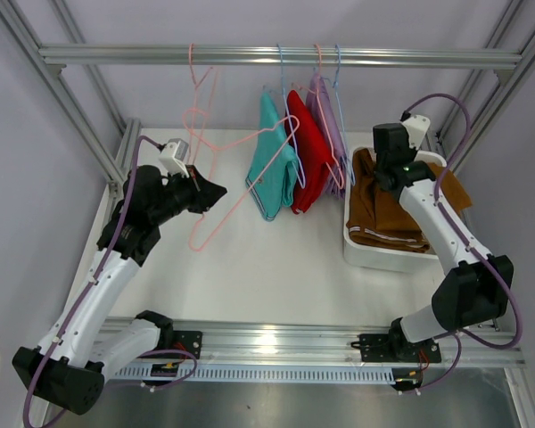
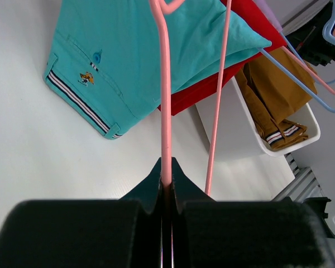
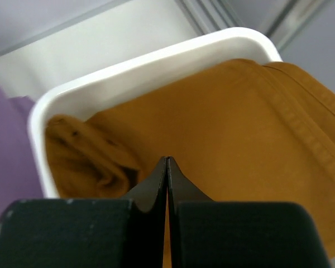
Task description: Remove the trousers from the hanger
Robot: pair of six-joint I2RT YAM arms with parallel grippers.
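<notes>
My left gripper point(image 1: 196, 187) is shut on a pink hanger point(image 2: 165, 100), whose wire runs down into its fingers; no trousers hang on it. Brown trousers point(image 3: 223, 123) lie in the white basket point(image 1: 383, 259) on the right. My right gripper is shut above them, nothing showing between its fingers. Teal trousers point(image 1: 269, 178), red trousers point(image 1: 308, 160) and purple trousers point(image 3: 5, 145) hang from the rail on hangers.
The metal rail point(image 1: 232, 55) spans the back. Several hangers crowd its middle, close to the basket's left side. The white floor in front of the hanging trousers is clear.
</notes>
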